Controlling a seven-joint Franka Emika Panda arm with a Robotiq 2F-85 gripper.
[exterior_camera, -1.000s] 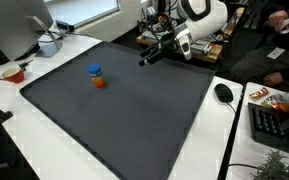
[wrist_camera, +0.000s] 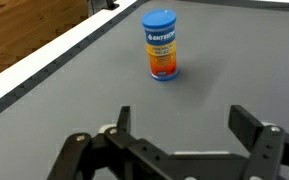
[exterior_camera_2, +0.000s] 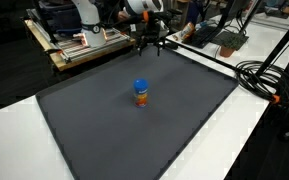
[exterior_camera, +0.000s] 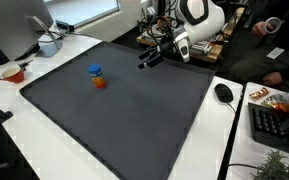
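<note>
A small orange can with a blue lid (exterior_camera: 97, 77) stands upright on the dark grey mat (exterior_camera: 114, 130), toward its left side in exterior view 1. In exterior view 2 the same can (exterior_camera_2: 141, 93) is near the middle of the mat. The wrist view has the can (wrist_camera: 161, 45) upright at the top, ahead of the fingers and well apart from them. My gripper is open, its two fingers wide apart with bare mat between them. From outside, the gripper (exterior_camera: 147, 61) is low over the far part of the mat, to the right of the can.
A red cup (exterior_camera: 12, 74) sits on the white table left of the mat. Along the right are a black mouse (exterior_camera: 224, 93) and a keyboard (exterior_camera: 272, 122). Coiled black cable (exterior_camera_2: 267, 75) lies beyond the mat in exterior view 2. Most of the mat is clear.
The arm has shifted slightly over the last second, while the gripper stays near the same spot at the mat's far side. The can has not moved.
</note>
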